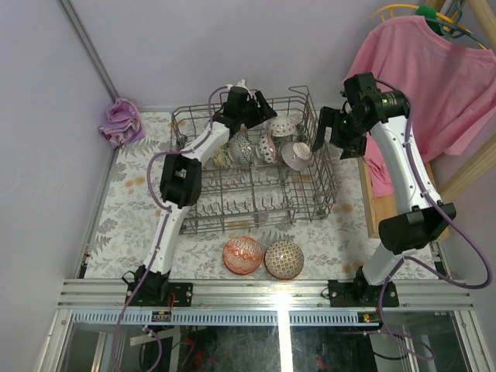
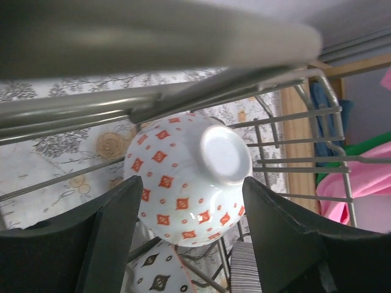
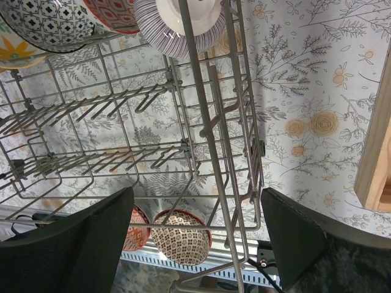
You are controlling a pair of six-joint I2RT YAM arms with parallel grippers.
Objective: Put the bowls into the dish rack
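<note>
A white bowl with red diamonds (image 2: 177, 183) rests tilted in the back of the dish rack (image 1: 232, 227). My left gripper is over it, and its fingers (image 2: 116, 213) stand apart on either side of the bowl. Whether they touch it is hidden. Several more bowls lean in the rack, among them a striped one (image 1: 296, 156) at the right. On the counter in front, a red patterned bowl (image 1: 242, 255) and a brown patterned bowl (image 1: 284, 260) sit side by side. My right gripper is open and empty above the rack's right side.
Thick rack wires (image 2: 153, 36) pass close to the left wrist camera. Purple cloth (image 1: 122, 124) lies at the back left. A wooden frame (image 1: 377, 205) and a hanging pink shirt (image 1: 442, 85) stand at the right. The rack's front rows are empty.
</note>
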